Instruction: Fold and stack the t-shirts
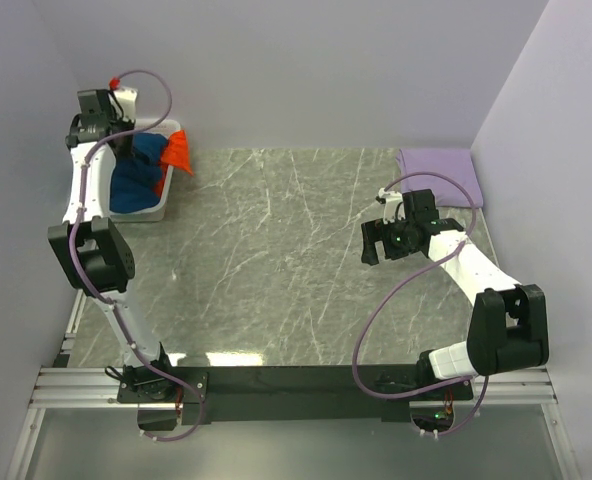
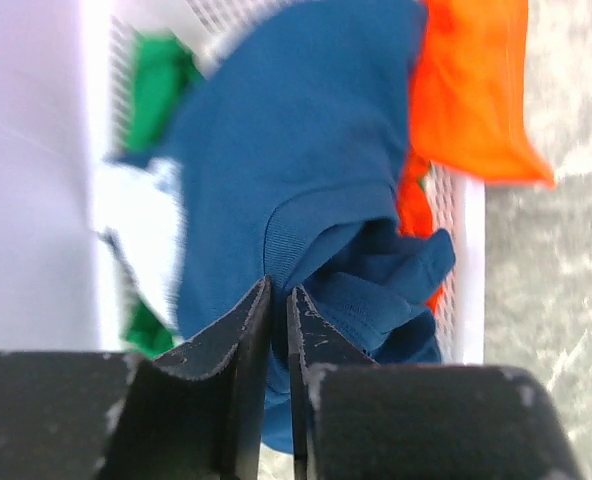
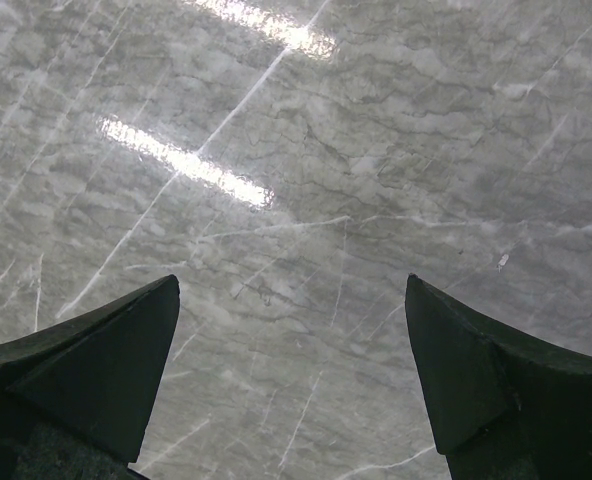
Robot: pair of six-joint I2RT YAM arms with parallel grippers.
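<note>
A white basket (image 1: 160, 212) at the back left holds crumpled shirts: a dark blue one (image 2: 276, 130), an orange one (image 1: 175, 150), with green and white cloth seen in the left wrist view. My left gripper is over the basket, its fingertips close together at a bunched fold of the blue shirt, which rises between them; how firmly it holds is unclear. My right gripper stands open above bare marble on the right side, nothing between its fingers.
A flat purple cloth (image 1: 438, 175) lies at the back right. The marble table (image 1: 266, 260) is clear in the middle. Walls border the left, back and right.
</note>
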